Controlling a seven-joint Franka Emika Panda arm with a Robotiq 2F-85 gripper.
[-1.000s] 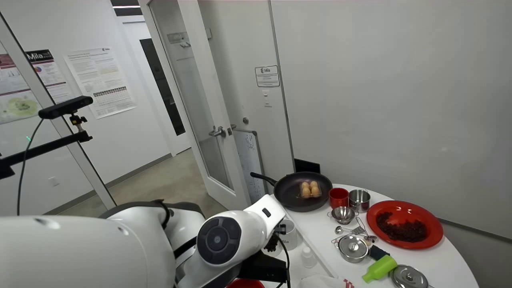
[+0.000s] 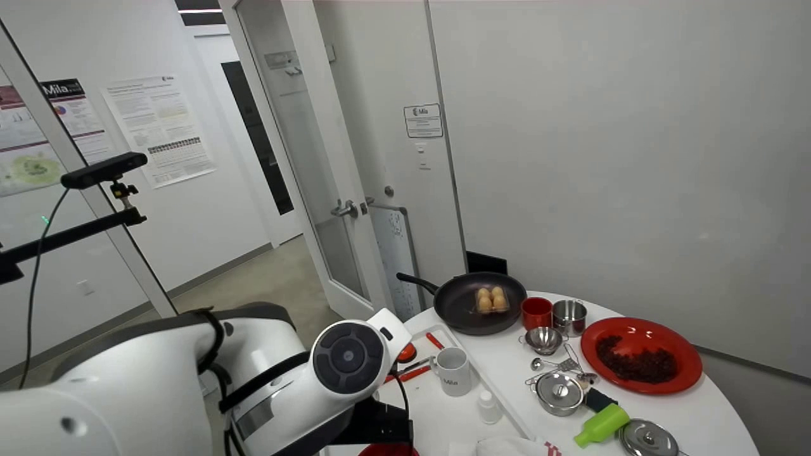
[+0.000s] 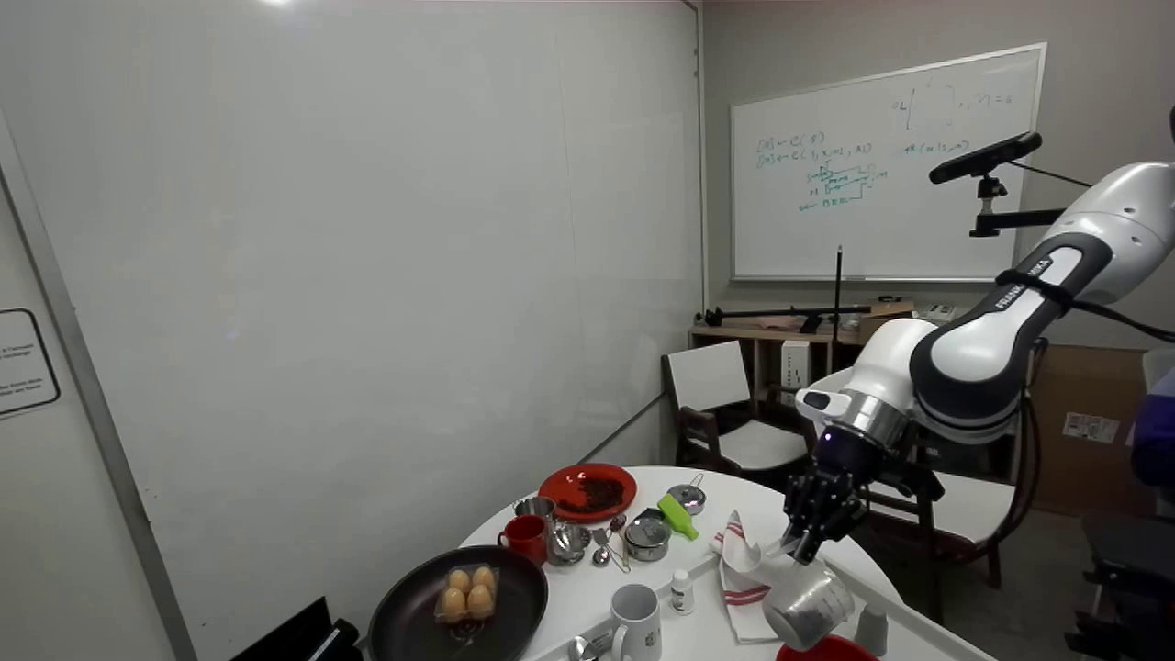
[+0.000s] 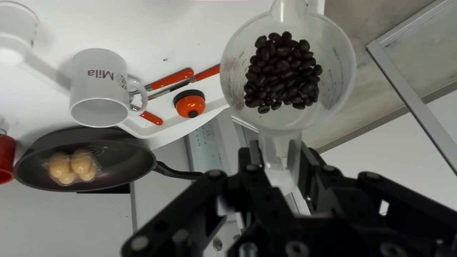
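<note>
A clear measuring cup [image 4: 336, 92] with dark beans [image 4: 282, 70] in its bottom is held by its handle in my gripper, which is shut on it. In exterior view 2 the cup [image 3: 807, 606] hangs tilted below the gripper [image 3: 801, 545], partly over a red bowl [image 3: 828, 650] cut off by the frame's lower edge. Only part of that red bowl [image 2: 389, 449] shows in exterior view 1, where the fingers and cup are hidden behind the arm. Whether any beans lie in the bowl cannot be seen.
A white Mila mug [image 2: 454, 372], a small white bottle [image 3: 682, 591] and red-handled utensils [image 4: 171, 79] are close by. Farther off are a pan [image 2: 479, 319] with eggs, a red plate [image 2: 692, 357] of dark bits, pots and a green bottle [image 2: 602, 425]. A striped towel [image 3: 744, 622] lies near the cup.
The arm has shifted left in exterior view 1. The mug and the red-handled utensils, hidden or partly covered before, now show. The table items have stayed put.
</note>
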